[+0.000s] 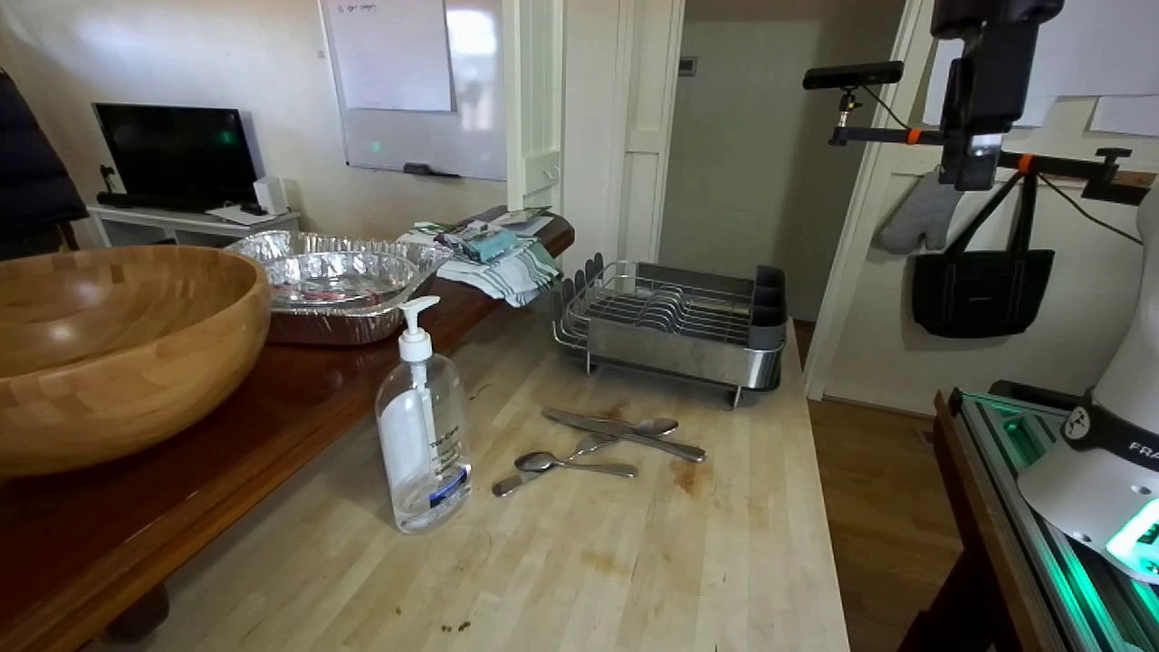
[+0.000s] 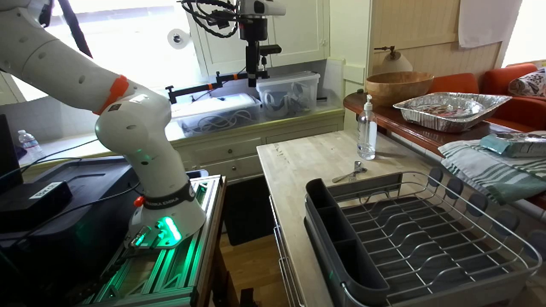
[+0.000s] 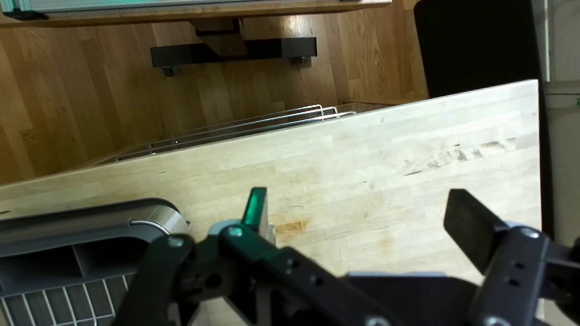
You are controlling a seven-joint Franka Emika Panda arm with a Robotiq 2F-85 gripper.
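Note:
My gripper is open, its two dark fingers wide apart with bare tabletop showing between them. It hangs high above the counter, as exterior view 2 shows with the gripper [image 2: 253, 69] well clear of everything below. Several pieces of silverware, among them a spoon [image 1: 592, 468] and a knife [image 1: 663, 440], lie crossed on the wooden counter [image 1: 652, 565]. Behind them stands the grey dish rack [image 1: 674, 353], empty. Its dark cutlery holder [image 2: 353, 250], split into compartments, runs along one side and looks empty too.
A clear pump bottle [image 1: 424, 445] stands upright beside the silverware. On the darker table are a wooden bowl [image 1: 130, 348], foil trays [image 1: 348, 277] and striped towels [image 1: 516, 273]. The counter's front part is bare, and a floor gap separates it from the robot's base.

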